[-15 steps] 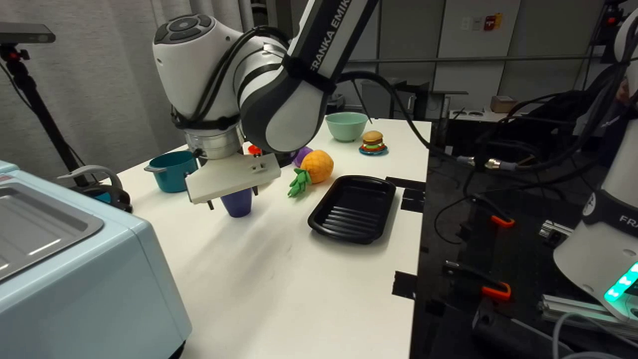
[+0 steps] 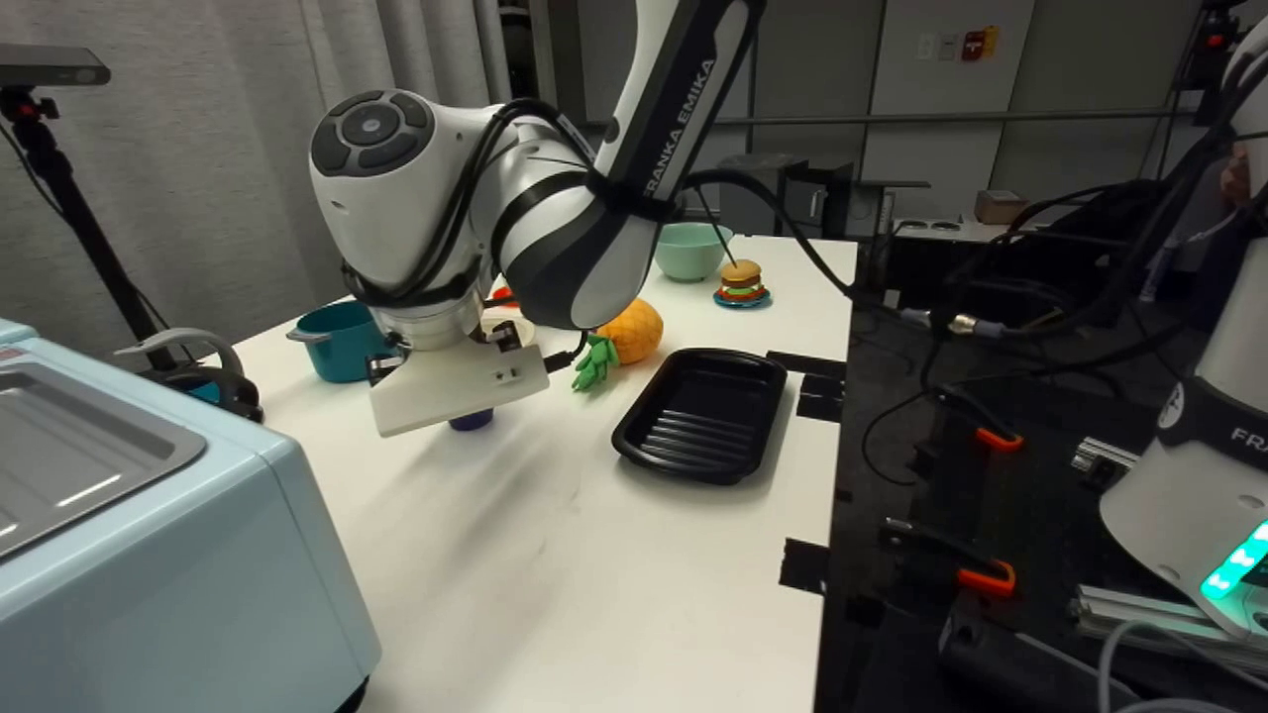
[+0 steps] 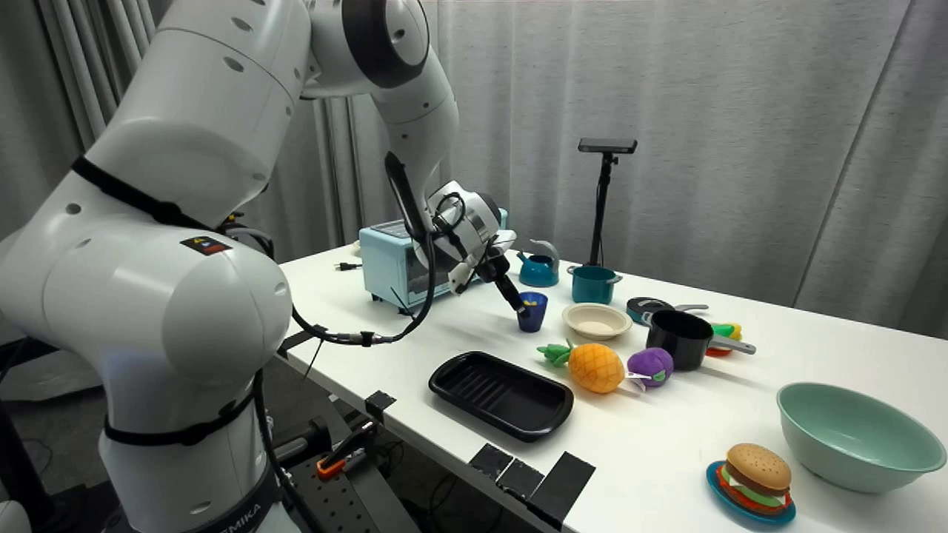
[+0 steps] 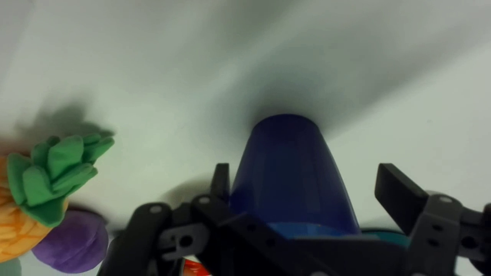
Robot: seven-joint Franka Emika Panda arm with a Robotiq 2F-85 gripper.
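A dark blue cup point(image 4: 290, 179) stands upright on the white table, filling the middle of the wrist view. My gripper is open, its left finger point(image 4: 221, 181) close to the cup's side and its right finger point(image 4: 398, 197) clearly apart from it. In exterior view 2 the tilted gripper reaches down to the blue cup point(image 3: 531, 318), which has something yellow at its rim. Exterior view 1 shows only the lower part of the cup point(image 2: 472, 420), the rest hidden by the hand.
Near the cup are a cream bowl point(image 3: 596, 321), a teal pot point(image 3: 593, 284), a toy pineapple point(image 3: 595, 368) and a purple toy point(image 3: 651, 366). A black tray point(image 3: 500, 395) lies toward the front edge. The light blue toaster oven point(image 2: 178, 511) stands on the other side.
In exterior view 1 the hand has tilted over and lies lower across the cup, covering more of it. The cup appears to stand in the same place.
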